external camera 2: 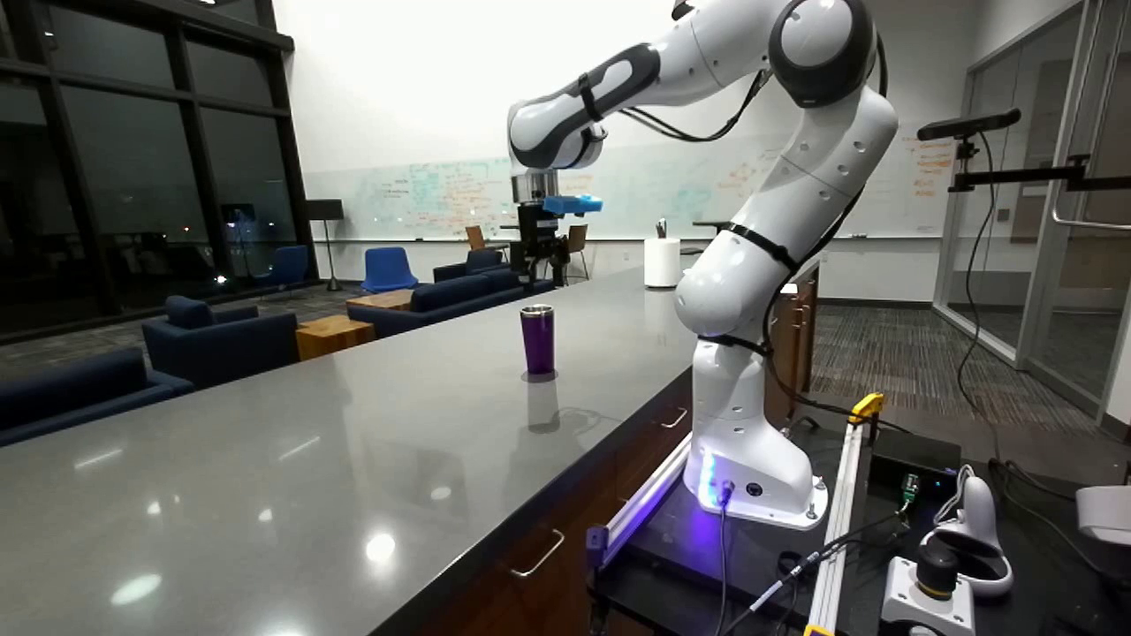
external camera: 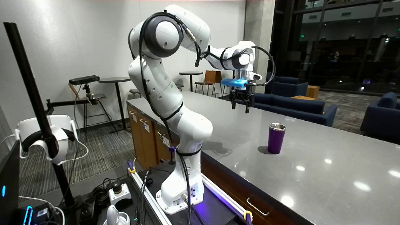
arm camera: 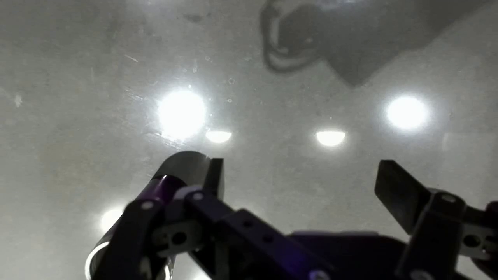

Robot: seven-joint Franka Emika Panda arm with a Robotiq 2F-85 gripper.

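A purple tumbler with a silver rim (external camera: pixel 276 139) stands upright on the grey countertop (external camera: pixel 330 157). My gripper (external camera: pixel 240 107) hangs above the counter, pointing down and well apart from the tumbler. In the second exterior view the tumbler (external camera 2: pixel 538 341) is nearer to that camera than the gripper (external camera 2: pixel 542 274). The wrist view shows the gripper open, its fingertips wide apart with only bare counter between them. Behind the finger at lower left, part of the tumbler (arm camera: pixel 161 188) shows; the rest is covered by that finger.
In the second exterior view, a white container (external camera 2: pixel 662 263) stands farther along the counter. A dark blue sofa (external camera: pixel 288 108) sits beyond the counter's far edge. Much of the glossy top around the tumbler is clear, with bright light reflections.
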